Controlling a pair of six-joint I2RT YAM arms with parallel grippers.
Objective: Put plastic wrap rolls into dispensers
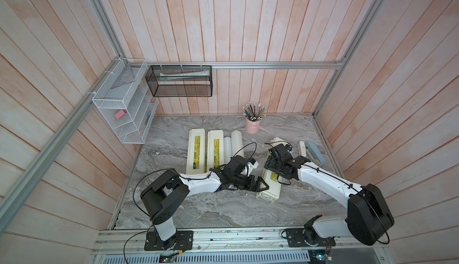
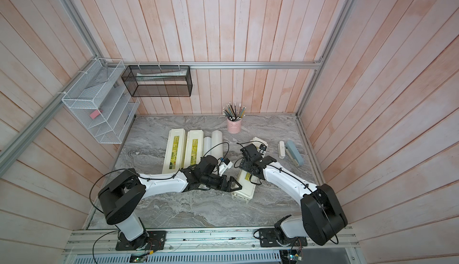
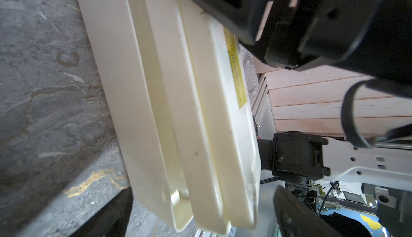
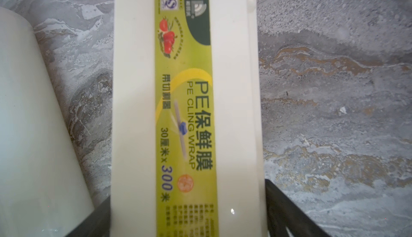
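A cream dispenser box (image 1: 271, 190) with a yellow-green cling-wrap label (image 4: 186, 121) lies on the table under both arms. In the left wrist view, a long groove runs down the side of this dispenser (image 3: 193, 121). My left gripper is open at its near end, with blurred fingers to either side. Farther along, my right gripper stands open over the labelled top, one finger (image 4: 283, 211) along each side. Left of this box lie two white wrap rolls (image 1: 236, 142), partly hidden by my left arm. Whether a roll is inside the box cannot be seen.
Two more labelled dispensers (image 1: 196, 149) lie side by side at the left. A pink pencil cup (image 1: 252, 126) stands at the back. On the right lie a small white object (image 1: 301, 148) and a blue-grey one (image 1: 316, 152). The front strip of table is clear.
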